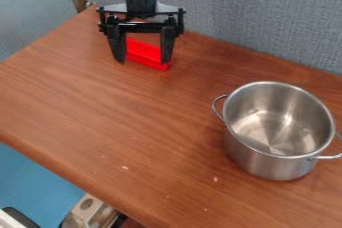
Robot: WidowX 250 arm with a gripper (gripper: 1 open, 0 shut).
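My black gripper [142, 42] hangs at the upper middle of the camera view, its two fingers spread open on either side of a red elongated object [150, 58] lying on the wooden table [107, 132]. The red object's middle shows between and behind the fingers. Whether the fingers touch it cannot be told.
A steel pot [277, 132] with two handles stands at the right of the table. A textured grey wall is behind. The left and middle front of the table are clear, with a blue surface beyond its lower-left edge.
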